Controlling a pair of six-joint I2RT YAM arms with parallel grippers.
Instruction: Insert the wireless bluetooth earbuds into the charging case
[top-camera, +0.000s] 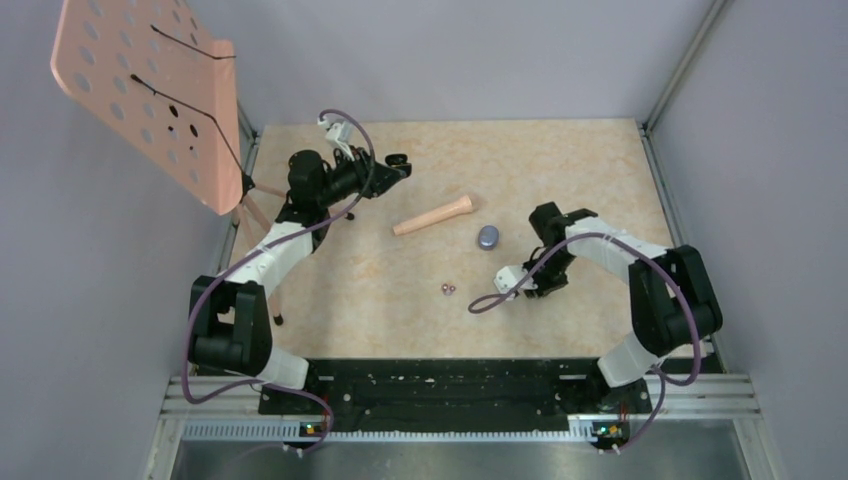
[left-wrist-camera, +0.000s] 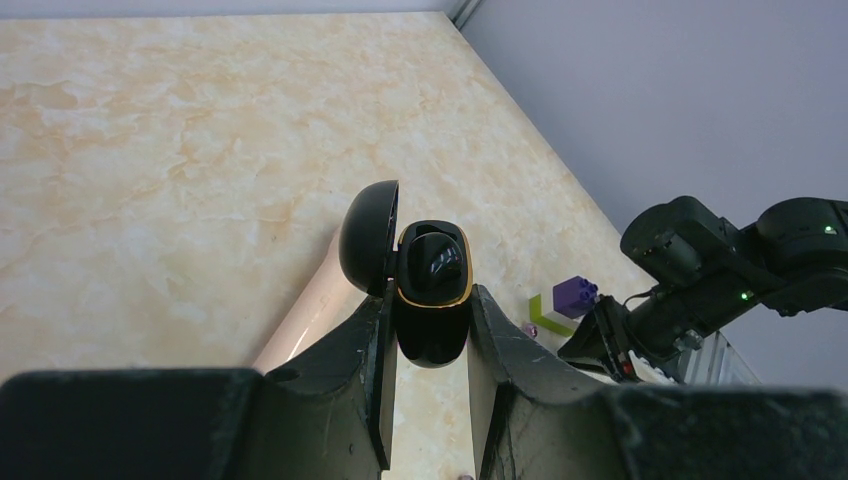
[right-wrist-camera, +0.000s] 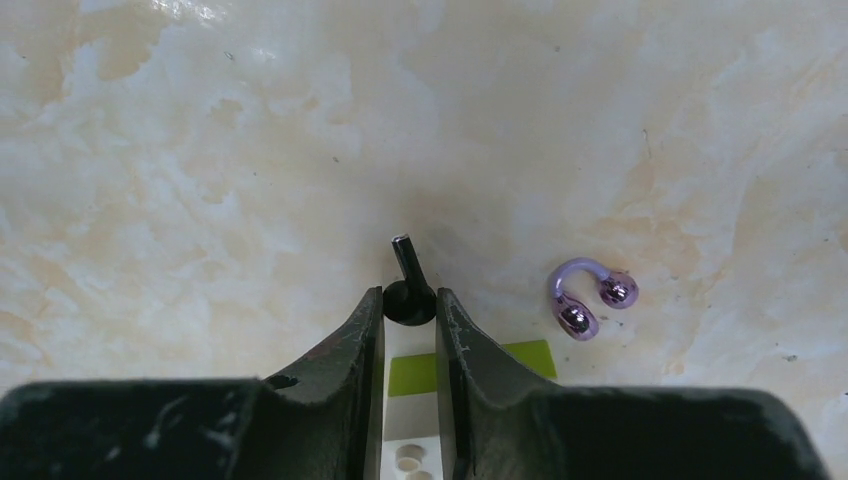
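Note:
A black open charging case (left-wrist-camera: 432, 290) is held upright in my left gripper (top-camera: 398, 172), which is shut on it above the back left of the table. In the right wrist view, my right gripper is shut on a small black earbud (right-wrist-camera: 407, 258), its stem pointing away, low over the table. In the top view the right gripper (top-camera: 535, 285) is at the right middle, partly hidden by its arm and a purple cable. Whether a second earbud is anywhere on the table I cannot tell.
A wooden cylinder (top-camera: 432, 216), a blue-grey oval object (top-camera: 488, 237) and small metallic balls (top-camera: 448, 289) lie on the table. A purple U-shaped piece (right-wrist-camera: 580, 265) and a green-and-white block (right-wrist-camera: 410, 375) are beside the right gripper. The back right is clear.

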